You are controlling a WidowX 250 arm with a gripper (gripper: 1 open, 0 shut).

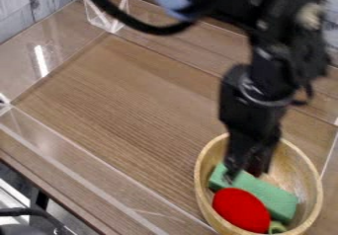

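A round wooden bowl (209,160) sits at the lower right of the camera view, holding a red object (242,208) and a green block (268,195). The blurred black gripper (240,158) is over the back of the bowl, above the green block. Its fingertips are too blurred to show clearly; it appears shut, with nothing visible held.
The wooden table (113,101) is clear across its left and middle. A clear plastic object (106,12) stands near the top left edge. Dark equipment (27,219) is at the lower left corner.
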